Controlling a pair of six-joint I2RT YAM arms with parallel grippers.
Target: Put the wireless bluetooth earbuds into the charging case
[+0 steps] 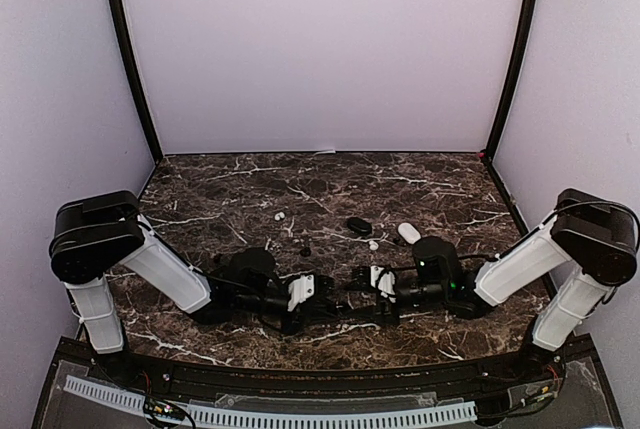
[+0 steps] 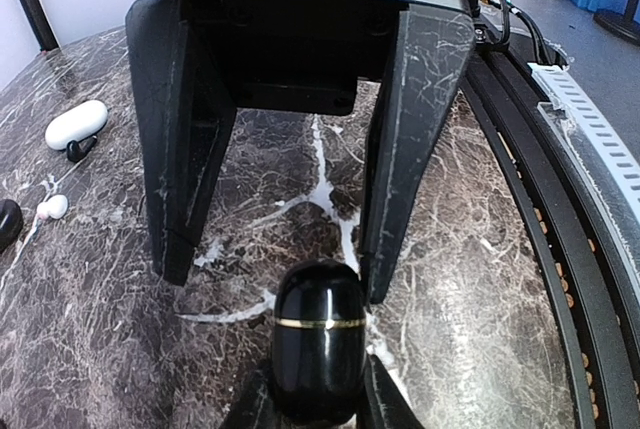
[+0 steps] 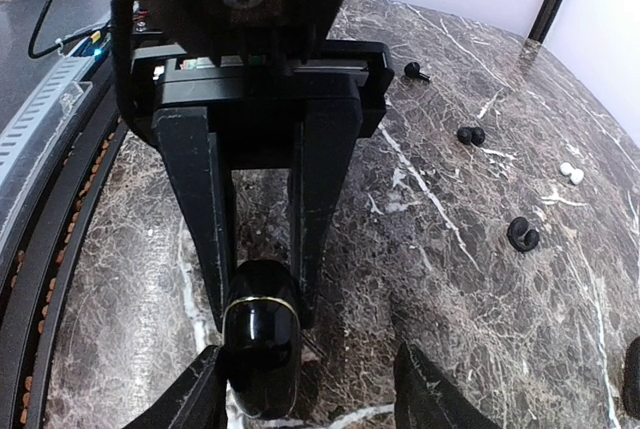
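A glossy black charging case (image 2: 319,339) with a gold seam is held low in the left wrist view by my left gripper (image 1: 330,311), shut on it. My right gripper faces it with its two fingers apart, just behind the case's upper end. In the right wrist view the same case (image 3: 262,349) sits between the two grippers, with the right one's fingertips apart at the bottom edge. Whether the case's lid is open is not visible; it looks closed.
On the marble table (image 1: 220,199) lie a white case (image 1: 409,233), a black case (image 1: 359,225), small white earbuds (image 3: 571,173) and several small black pieces (image 3: 471,135). The back of the table is mostly clear.
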